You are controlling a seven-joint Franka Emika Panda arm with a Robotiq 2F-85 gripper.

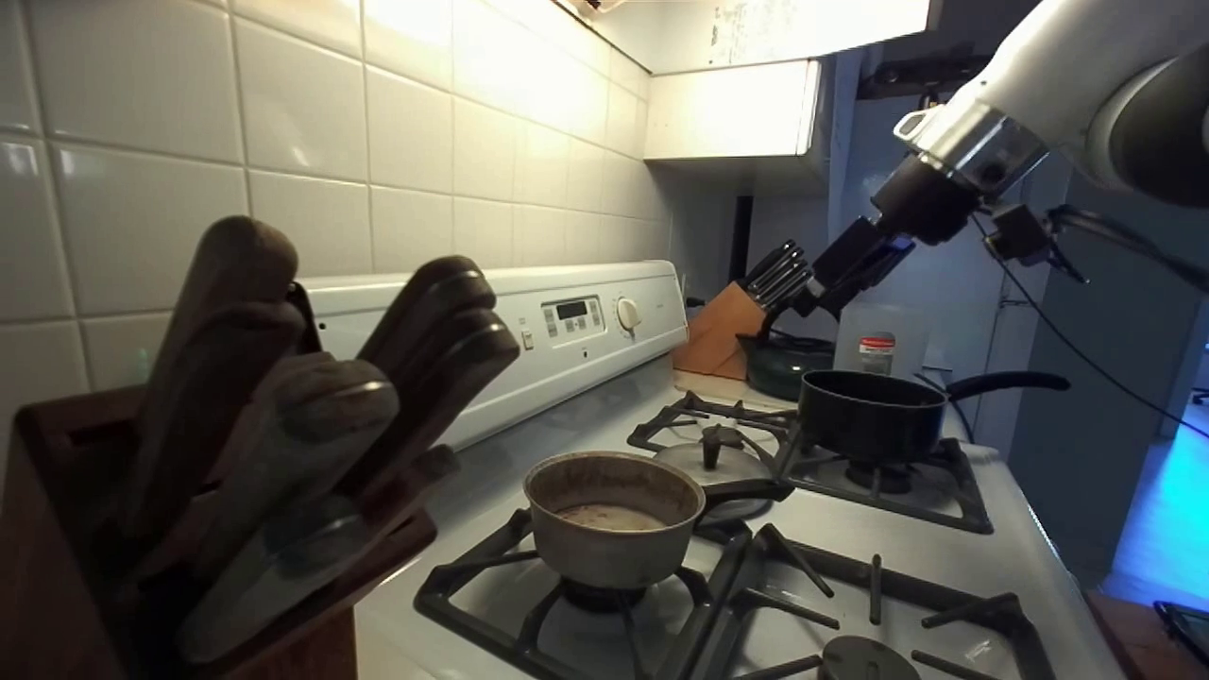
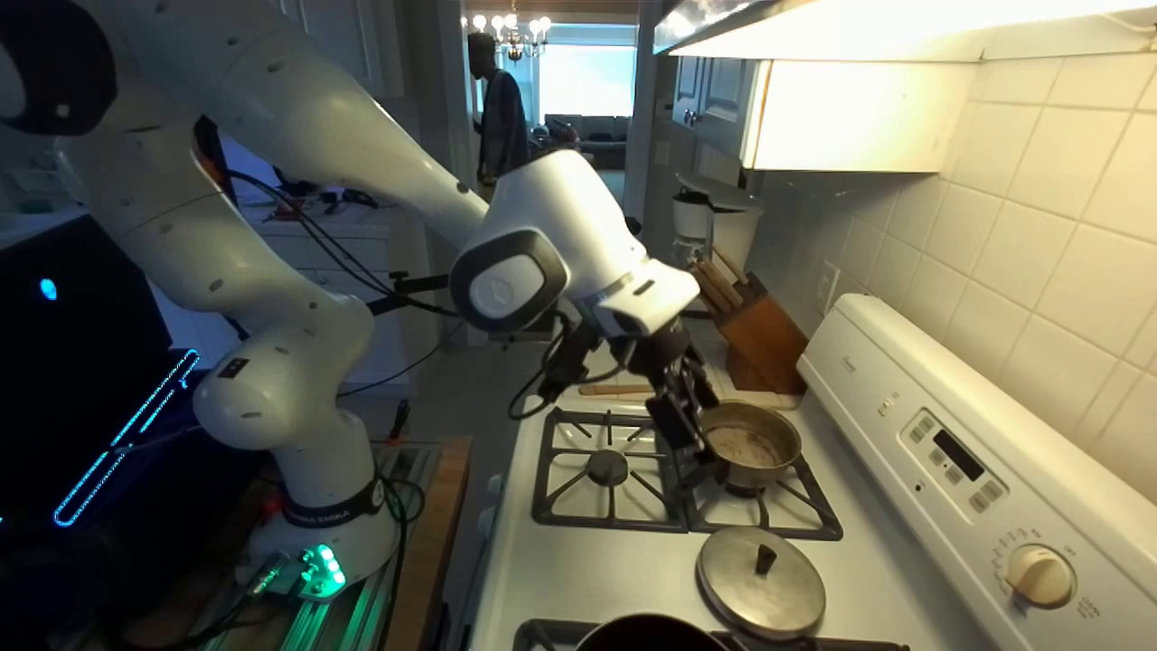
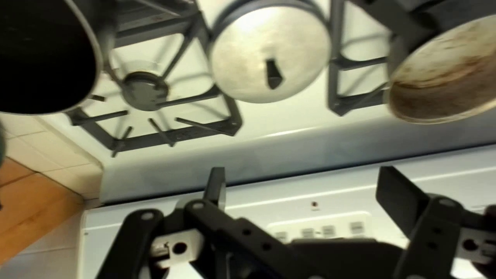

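Note:
My gripper is raised over the stove's far end in exterior view 1, apart from the cookware. Its fingers stand wide apart in the wrist view, with nothing between them. A round metal lid with a dark knob lies on the stovetop between the grates. The small worn saucepan sits uncovered on a back burner, with its light, stained inside showing. A deeper black pot stands on another burner, its handle pointing right. In exterior view 2, my gripper visually overlaps the saucepan.
A knife block fills the near left of exterior view 1; another knife block stands at the far end beside a dark green pan. The control panel rises along the stove's back. One front burner is empty.

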